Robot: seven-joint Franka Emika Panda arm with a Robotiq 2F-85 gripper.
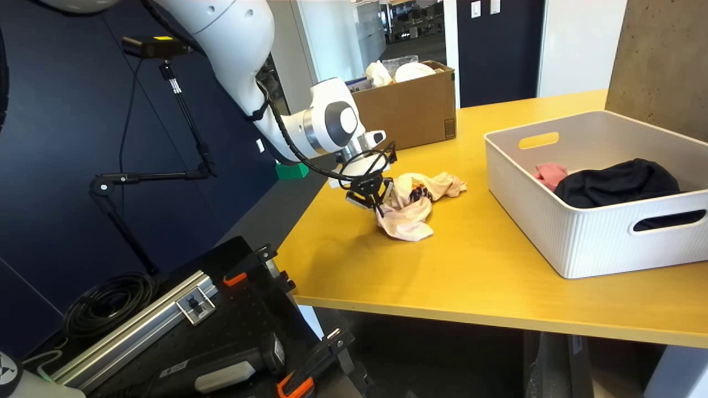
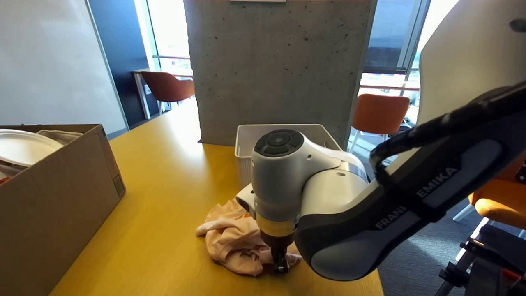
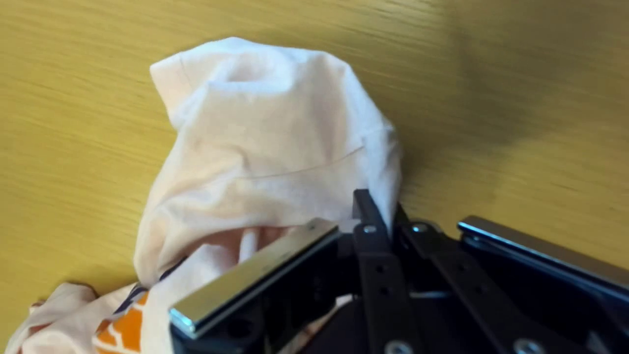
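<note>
A crumpled pale peach cloth (image 1: pixel 406 215) with an orange and dark print lies on the yellow table, and its near edge rises to my gripper (image 1: pixel 380 207). In the wrist view the gripper is shut on a fold of the cloth (image 3: pixel 277 130), which comes out between the fingertips. From behind, the cloth (image 2: pixel 231 239) spreads mostly to the left of the gripper (image 2: pixel 281 269), partly hidden by the arm.
To the right stands a white bin (image 1: pixel 531 219) holding a black cloth (image 1: pixel 617 183) and a pink cloth (image 1: pixel 551 174). A cardboard box (image 1: pixel 411 109) full of items sits at the back. The table's front (image 1: pixel 464 278) is clear.
</note>
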